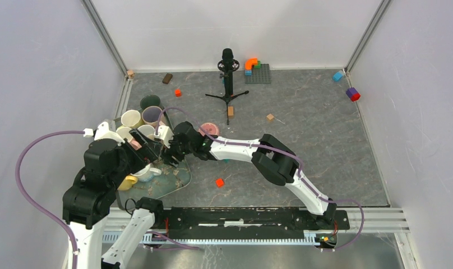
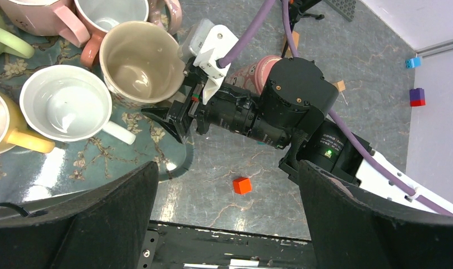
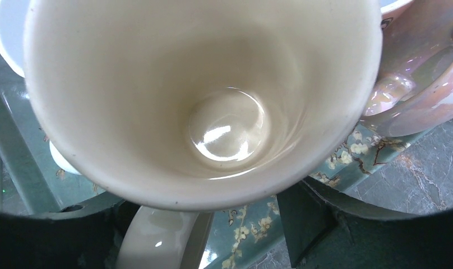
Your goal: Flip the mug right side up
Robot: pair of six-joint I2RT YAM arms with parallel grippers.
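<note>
A cream mug stands mouth up among other mugs on a green floral tray, its interior filling much of the right wrist view. My right gripper is down at that mug, its fingers on either side of the handle (image 3: 157,241), with some space visible beside the handle; it is part open. My left gripper hangs above the tray's near side, open, with nothing between its fingers.
A white mug (image 2: 64,103), a yellow mug (image 2: 5,126) and several others crowd the tray. A pink object (image 1: 209,128), a black stand (image 1: 228,84) and small blocks lie around. The table's right half has a few small blocks, with my right arm reaching over it.
</note>
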